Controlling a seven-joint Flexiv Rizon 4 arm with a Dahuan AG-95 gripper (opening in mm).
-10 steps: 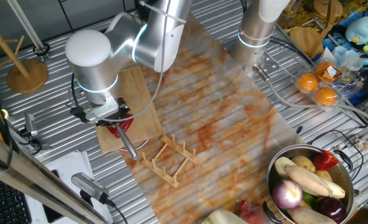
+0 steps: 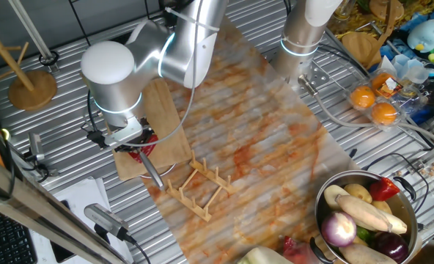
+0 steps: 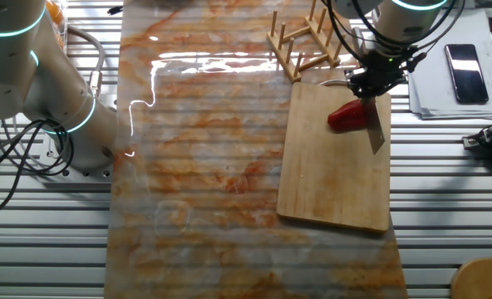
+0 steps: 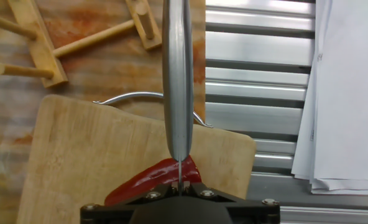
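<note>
A knife (image 4: 179, 81) is clamped in my gripper, shut on it, with its metal handle reaching forward away from the fingers. In exterior view 2 the knife's blade (image 3: 375, 129) hangs down beside the right end of a red pepper (image 3: 346, 117). This pepper lies on a wooden cutting board (image 3: 333, 183), under the gripper (image 3: 376, 81). From the wrist, the pepper (image 4: 148, 183) shows below the blade, partly covered by the fingers. Whether the blade's edge touches or has entered the pepper I cannot tell.
A wooden peg rack (image 2: 200, 189) stands just beyond the board's handle end. A pot (image 2: 324, 220) of vegetables sits at the lower right in exterior view 1. Papers and a phone (image 3: 466, 73) lie right of the board. The marbled mat's middle is clear.
My arm, with the knife held, has shifted slightly right since a second ago. The board and rack have stayed put.
</note>
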